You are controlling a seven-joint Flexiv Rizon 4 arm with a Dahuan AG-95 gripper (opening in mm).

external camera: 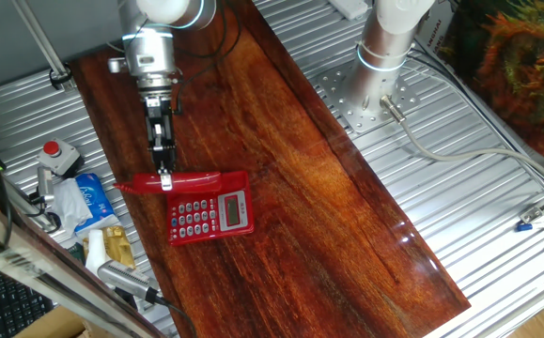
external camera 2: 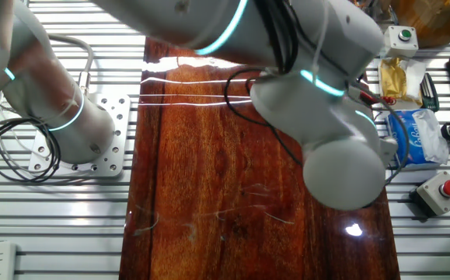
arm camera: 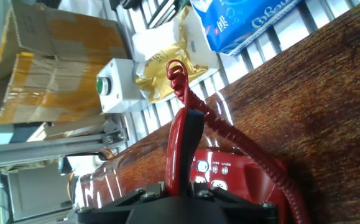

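A red desk telephone (external camera: pixel 236 231) with a keypad and small display lies on the wooden table in exterior view 1. Its red handset (external camera: pixel 196 181) is in my gripper (external camera: pixel 165 175), which is shut on it and reaches in from the top of that view. The handset overlaps the phone's upper edge; whether it touches the base cannot be told. From the wrist, the handset (arm camera: pixel 176 152) stands up between the fingers, and a coiled red cord (arm camera: pixel 245 144) runs from its far end past the phone. In exterior view 2 my arm hides both phone and gripper.
Beside the table's left edge are a red-button box (external camera: pixel 57 156), a blue tissue pack (external camera: pixel 91 202) and a gold packet (external camera: pixel 119 246). My arm's base (external camera: pixel 377 70) stands to the right. Bare wood (external camera: pixel 318 225) fills the table's right half.
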